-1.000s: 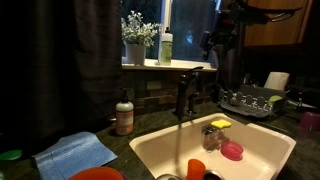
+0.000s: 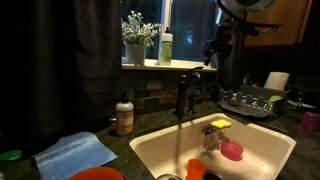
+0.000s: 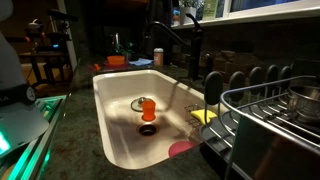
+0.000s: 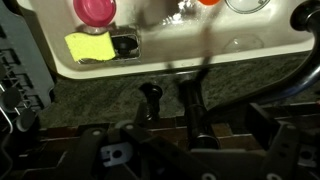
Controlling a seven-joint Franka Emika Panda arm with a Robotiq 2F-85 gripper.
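My gripper (image 2: 212, 50) hangs high above the counter behind the sink, in front of the window. In the wrist view its dark fingers stand wide apart at the lower left and lower right; nothing is held, and the black faucet (image 4: 195, 100) shows below and between them. The white sink (image 3: 118, 135) holds an orange cup (image 3: 148, 109), a pink bowl (image 2: 232, 150) and a clear round lid (image 3: 138, 104). Toward its back wall, a yellow sponge (image 4: 90, 46) rests by a metal holder (image 4: 125, 43).
Right of the sink stands a dish rack (image 3: 250, 95) with a metal pot (image 3: 304, 103). A soap bottle (image 2: 124, 115) and a blue cloth (image 2: 74, 155) are on the left counter. A potted plant (image 2: 138, 38) and a green-labelled bottle (image 2: 166, 47) occupy the windowsill.
The arm has shifted slightly near the window, staying high above the faucet area. Objects on the counter keep their places.
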